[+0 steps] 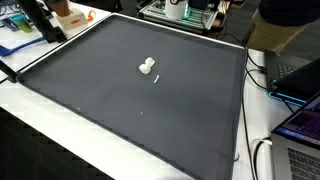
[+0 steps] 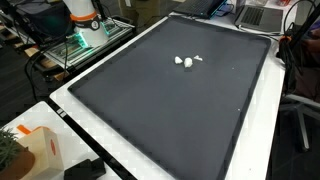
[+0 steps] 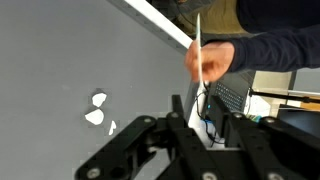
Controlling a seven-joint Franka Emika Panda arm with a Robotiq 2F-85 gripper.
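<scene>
In the wrist view my gripper shows two dark fingers standing apart, with a gap between them. Beyond the fingertips, a person's hand holds a thin pale strip; its lower end points toward the gap, and whether it reaches between the fingers I cannot tell. Two small white rounded pieces lie close together on the dark grey board. A smaller white sliver lies beside them. Neither exterior view shows the gripper.
A laptop and cables stand right of the board in exterior view 1. The robot's white base is at the left in exterior view 2. A potted plant sits at a near corner. Most of the board is bare.
</scene>
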